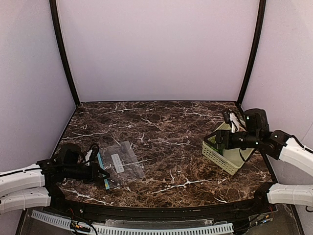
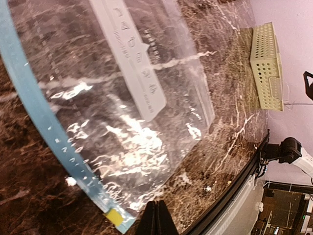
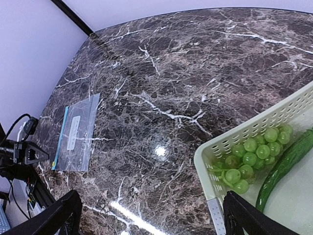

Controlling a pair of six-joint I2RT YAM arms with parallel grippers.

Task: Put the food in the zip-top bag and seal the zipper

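Observation:
The clear zip bag (image 1: 129, 164) lies flat and empty-looking at the table's left, with a blue zipper strip (image 2: 46, 120) and a yellow slider (image 2: 115, 217) at its near end. My left gripper is shut beside that near corner; whether it pinches any film cannot be made out. Over the left side of the cream basket (image 1: 217, 159), my right gripper hangs open with nothing between its fingers. Green grapes (image 3: 257, 154) and a long green vegetable (image 3: 281, 169) lie inside the basket.
Bare marbled tabletop (image 1: 166, 147) separates bag and basket. A dark rail (image 1: 166, 211) runs along the front edge, and pale walls stand at the back and sides. A white label (image 2: 134, 63) shows on the bag.

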